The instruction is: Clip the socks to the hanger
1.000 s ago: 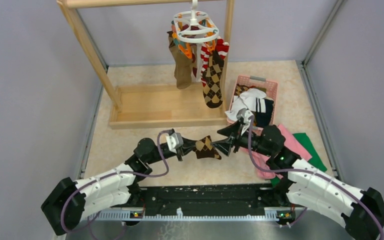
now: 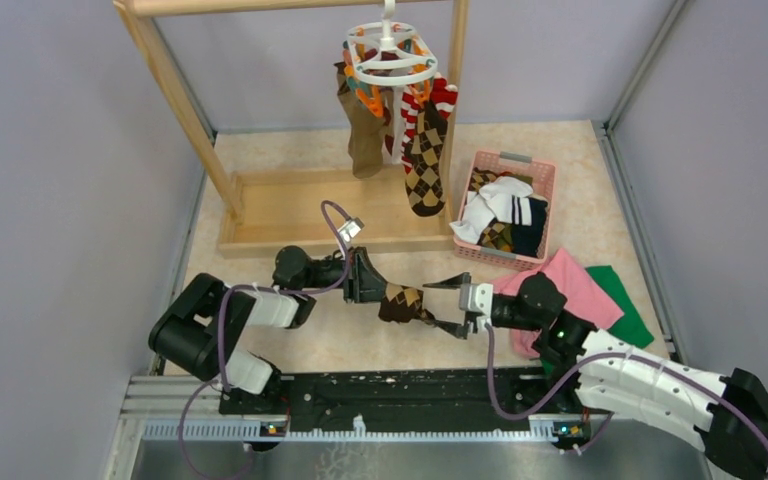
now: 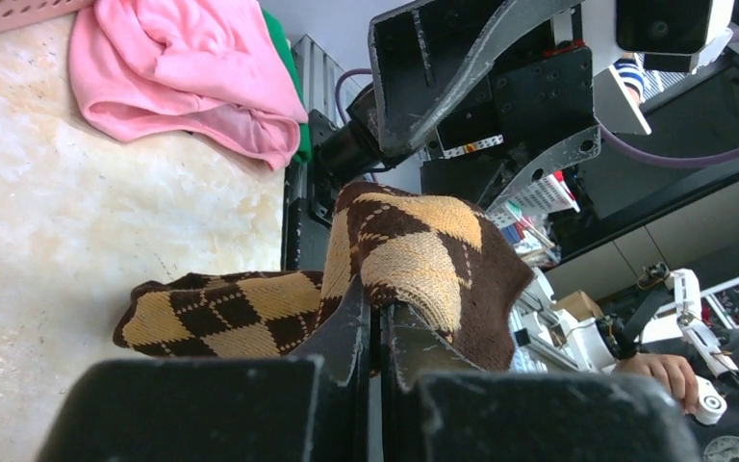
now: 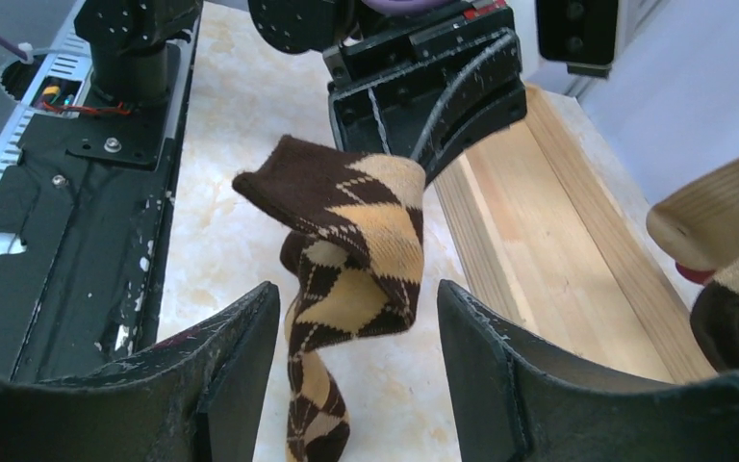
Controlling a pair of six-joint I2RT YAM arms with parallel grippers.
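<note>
A brown and tan argyle sock (image 2: 401,303) hangs in the air between the two arms. In the left wrist view my left gripper is shut on part of the sock (image 3: 423,250), its cloth bunched above the fingertips and one end trailing left. My right gripper has its fingers apart, the sock (image 4: 346,298) showing beyond and between them; whether they touch it cannot be told. The white round hanger (image 2: 392,68) with orange clips hangs from the wooden frame. Several socks hang from it, among them an argyle sock (image 2: 426,165) and a tan sock (image 2: 365,135).
A pink basket (image 2: 550,205) with more socks stands right of the wooden tray base (image 2: 300,243). A pink cloth (image 2: 565,280) and a green cloth (image 2: 625,305) lie at the right, close to the right arm. The tabletop under the grippers is clear.
The left wrist has turned, and the sock's loose end has swung with it. My right gripper has moved slightly down in the top view. The hanger looks unchanged.
</note>
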